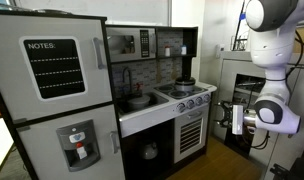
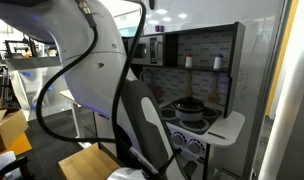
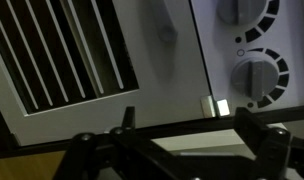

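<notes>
A toy kitchen's oven door (image 1: 188, 134), white with a barred dark window, sits below the stove. In the wrist view the barred window (image 3: 62, 45) lies to the left, the door handle (image 3: 166, 28) at the top, and two grey control knobs (image 3: 254, 77) to the right. My gripper is open, its dark fingers (image 3: 128, 128) spread wide with nothing held between them. It faces the oven front from a distance; in exterior view 1 the gripper (image 1: 225, 114) hangs to the right of the stove, apart from it.
A dark lidded pot (image 2: 190, 108) stands on the stovetop. The sink (image 1: 139, 101) is left of it, and a white fridge (image 1: 57, 65) stands farther left. A kettle (image 1: 150, 151) sits in the open space under the sink. Wooden floor (image 1: 224, 163) lies clear below the arm.
</notes>
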